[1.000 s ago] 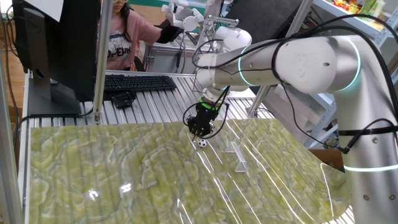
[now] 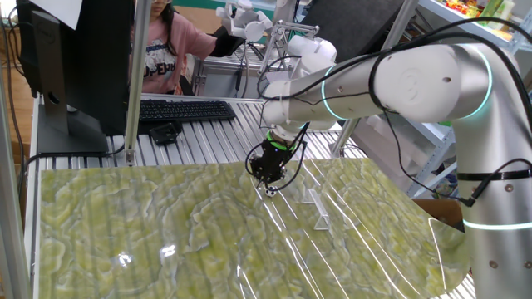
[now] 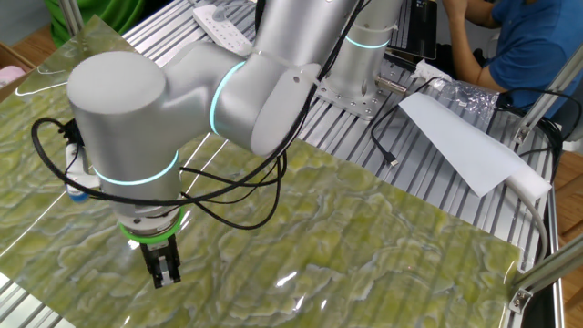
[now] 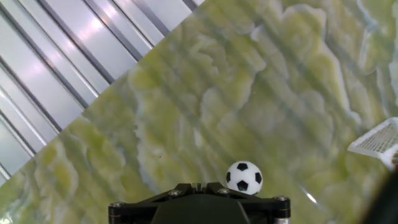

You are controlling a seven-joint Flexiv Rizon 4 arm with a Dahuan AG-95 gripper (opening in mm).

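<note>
A small black-and-white football (image 4: 244, 178) rests on the green marbled board, just right of my gripper's tips in the wrist view. My gripper is shut, its black fingertips together with nothing visible between them. In exterior view 1 the gripper (image 2: 268, 184) hangs low over the board, right by the ball (image 2: 271, 192), partly covering it. Whether they touch cannot be told. Exterior view 2 has the gripper (image 3: 165, 278) pointing down, and the ball is hidden there. A small white goal frame with a net (image 4: 377, 140) stands to the ball's right, cut off at the wrist view's edge.
The goal (image 2: 319, 211) stands close to the gripper on the glossy board (image 2: 141, 224). Beyond the board's back edge lie a ribbed metal table, a keyboard (image 2: 187, 110) and a monitor (image 2: 71, 79). Loose cables hang around the arm. Much of the board is bare.
My gripper has come slightly lower and nearer the ball, covering more of it in exterior view 1. The ball and the goal appear to stay in place.
</note>
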